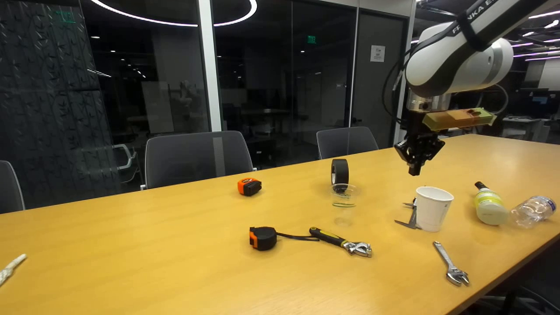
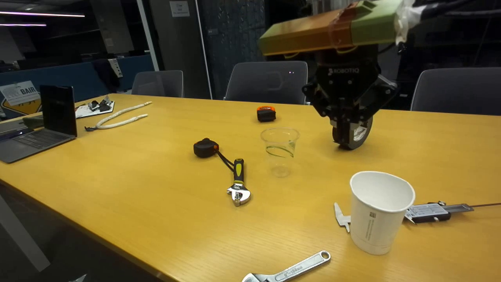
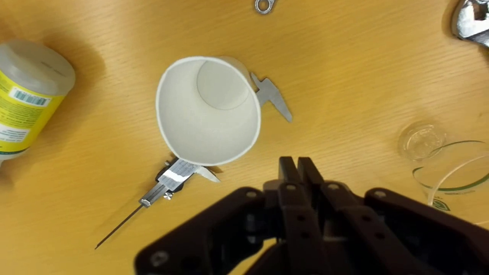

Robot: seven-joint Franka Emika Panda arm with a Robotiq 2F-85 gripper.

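Observation:
My gripper point(image 1: 414, 169) hangs above the table, a little higher than the white paper cup point(image 1: 433, 210) and apart from it. In the wrist view the fingertips of the gripper are close together, with only a thin dark gap and no object visible between them. The cup point(image 3: 206, 119) stands upright on the table with its mouth facing the camera and looks empty. Beneath or against it lies a digital caliper point(image 3: 178, 175), its middle hidden by the cup; the caliper display point(image 2: 425, 212) and fingers stick out on either side.
A clear plastic cup point(image 2: 280, 152) and a black tape roll point(image 1: 340, 173) stand nearby. Two adjustable wrenches, a black tape measure point(image 1: 264, 238) and an orange one point(image 1: 249, 186) lie about. Towards the right edge lie a yellow-labelled bottle point(image 1: 491, 207) and a clear bottle point(image 1: 533, 211).

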